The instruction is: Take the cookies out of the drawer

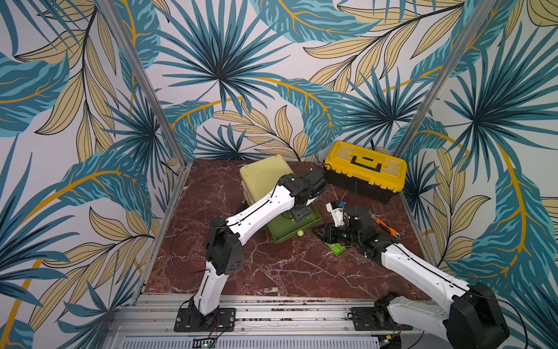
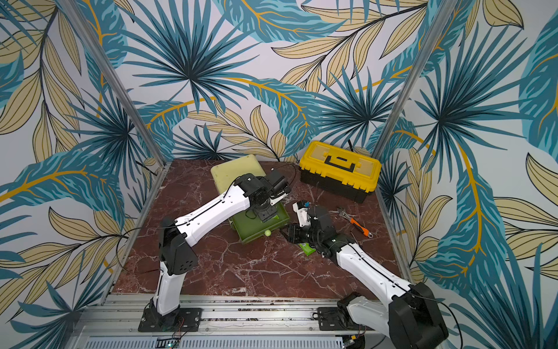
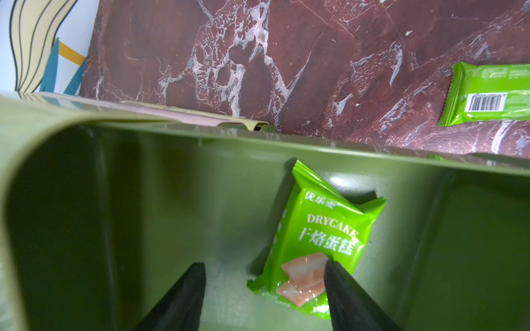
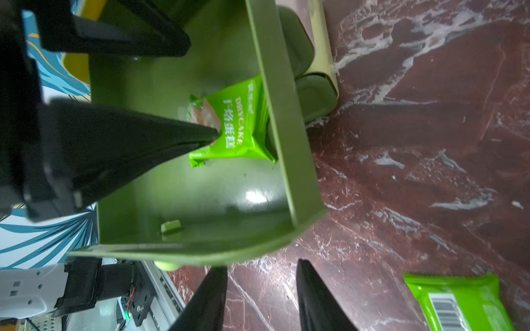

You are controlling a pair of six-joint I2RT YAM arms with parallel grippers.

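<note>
The green drawer (image 1: pixel 279 234) is pulled out from the pale green cabinet (image 1: pixel 261 165). Inside it lies a green DRYCAKE packet (image 3: pixel 331 231); my left gripper is open above it, its fingers either side of the packet's near part. My right gripper hangs open beside the drawer's outer wall, nothing visible between its fingers. A second green packet (image 4: pixel 452 300) lies outside on the tabletop near it.
A yellow toolbox (image 1: pixel 363 168) sits at the back right. An orange-handled tool (image 2: pixel 360 226) lies right of my right arm. A small pale green round knob (image 2: pixel 267 233) is on the drawer's front. The table's left side is clear.
</note>
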